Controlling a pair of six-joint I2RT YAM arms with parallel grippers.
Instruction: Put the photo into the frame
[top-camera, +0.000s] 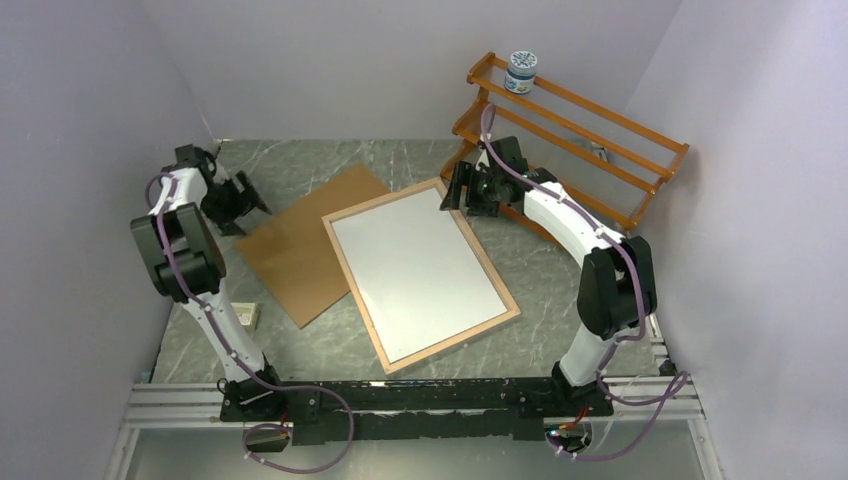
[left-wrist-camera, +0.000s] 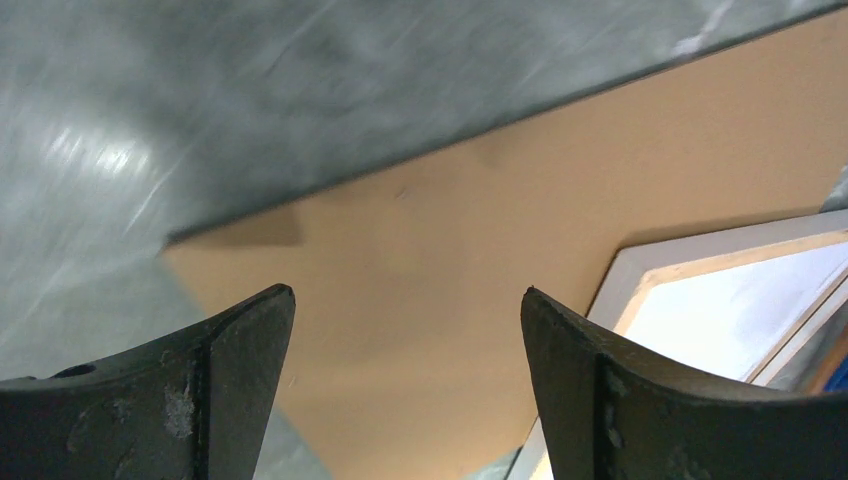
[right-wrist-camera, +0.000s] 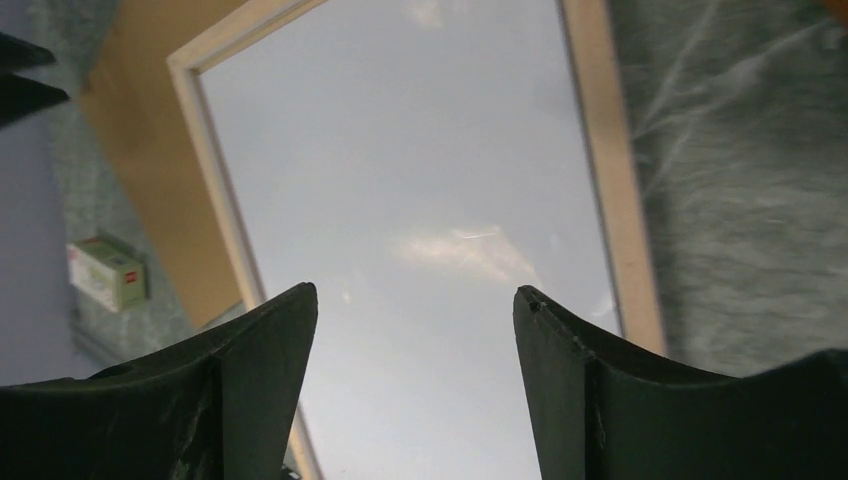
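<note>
A light wooden frame lies tilted on the table, its inside filled by a plain white surface; no printed picture shows on it. Partly under its left side lies a brown board. My left gripper is above the board's upper left corner, and in the left wrist view its fingers stand apart with only board and table beyond. Over the frame's upper right corner hangs my right gripper. The right wrist view shows its fingers apart, nothing held between them.
An orange-brown slatted wooden rack stands at the back right, close to my right arm, with a blue-and-white jar on top. A small pale box sits at the left, beside my left arm. Bare table lies right of the frame.
</note>
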